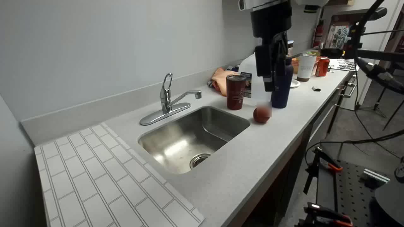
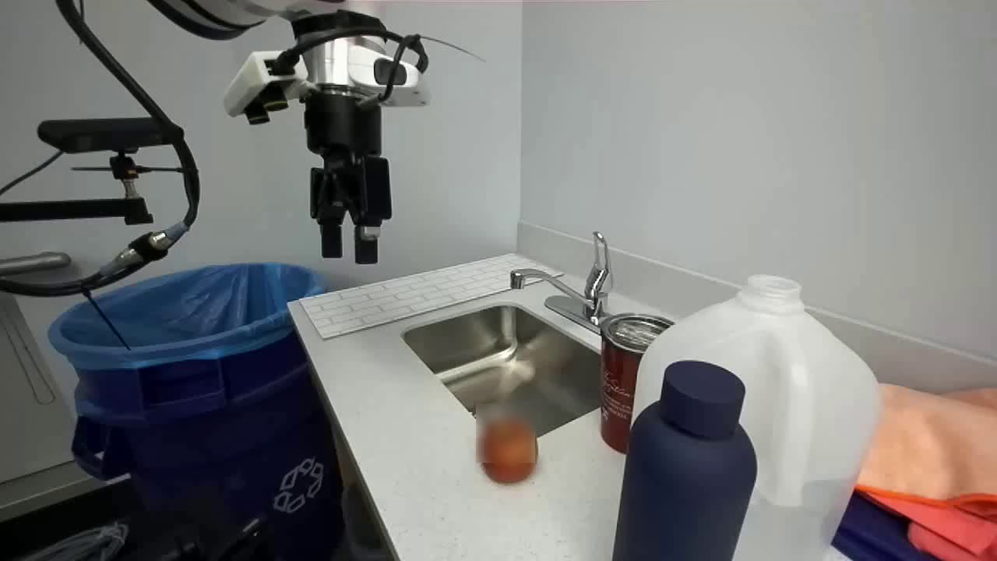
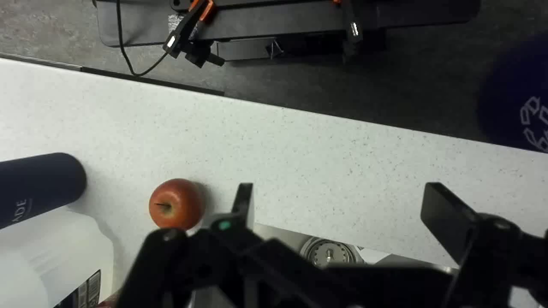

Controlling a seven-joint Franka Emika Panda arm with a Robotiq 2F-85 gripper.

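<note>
Above the counter hangs my gripper, its two fingers wide apart in the wrist view and bare counter showing between them. It is open and holds nothing. A red apple (image 3: 176, 204) rests on the counter, left of the left finger in the wrist view and clear of it. In exterior view 2 the apple (image 2: 509, 450) lies beside the near edge of the steel sink (image 2: 439, 341), with my gripper (image 2: 350, 251) well above counter height. Part of the apple (image 1: 260, 115) looks blurred in exterior view 1.
A dark red tumbler (image 1: 235, 92), a navy bottle (image 2: 687, 467) and a white jug (image 2: 776, 374) stand close to the apple. The faucet (image 1: 166, 98) rises behind the sink. A blue-lined bin (image 2: 187, 308) is beyond the counter's edge. Counter front is clear.
</note>
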